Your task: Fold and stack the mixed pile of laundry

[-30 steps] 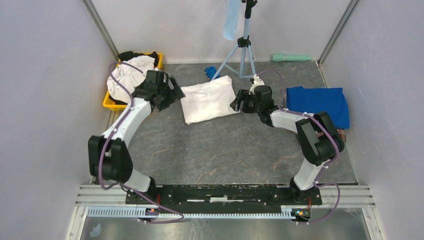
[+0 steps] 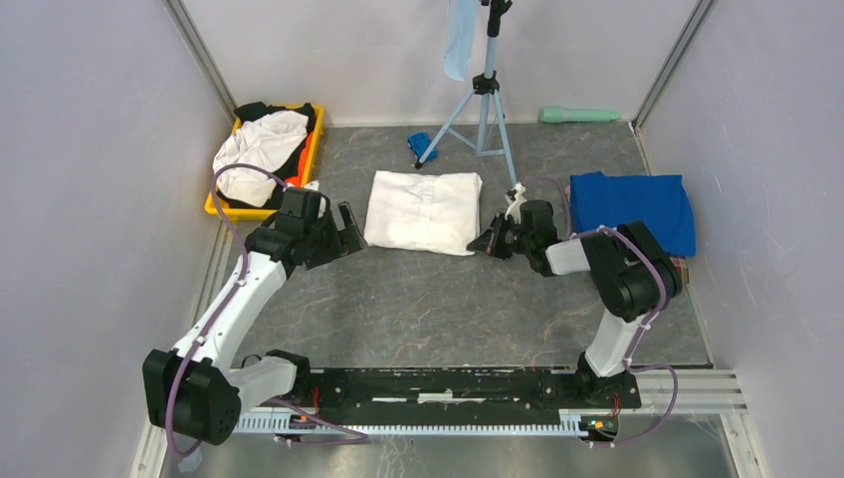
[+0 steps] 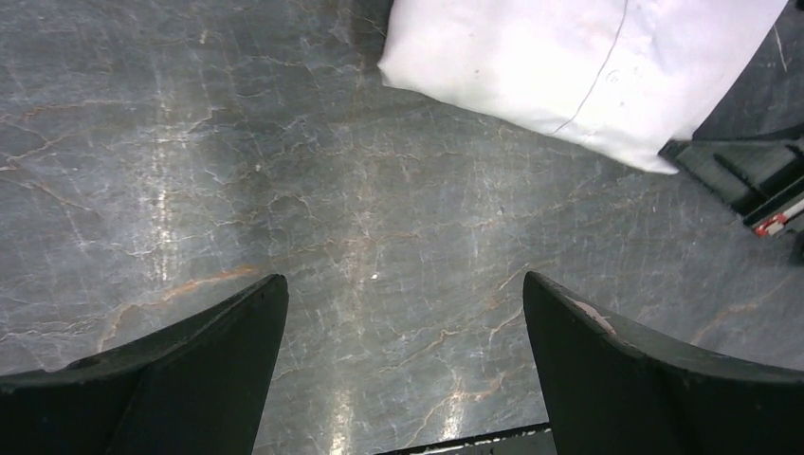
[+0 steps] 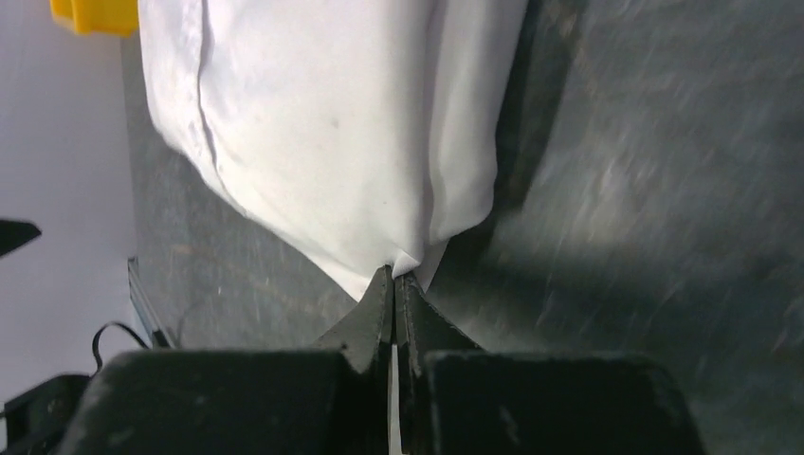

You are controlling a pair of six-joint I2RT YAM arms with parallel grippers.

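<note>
A white cloth [image 2: 423,211], folded to a rough rectangle, lies on the grey table around its middle. My right gripper [image 2: 474,247] is at the cloth's near right corner, shut on it; in the right wrist view the white fabric [image 4: 332,161] runs down to a pinched tip between the closed fingertips. Left of the cloth, my left gripper [image 2: 357,229] stands open. Only bare table shows between its fingers in the left wrist view, with the cloth [image 3: 569,66] beyond them.
A yellow basket [image 2: 316,149] with white, black and orange laundry stands at back left. Folded blue cloth [image 2: 632,209] lies at the right, above a plaid piece [image 2: 681,267]. A tripod [image 2: 485,119] stands behind the white cloth. The table in front is clear.
My right gripper has shut on the cloth's corner and moved toward the near side, turning the cloth straighter. My left gripper moved nearer the front and stays open.
</note>
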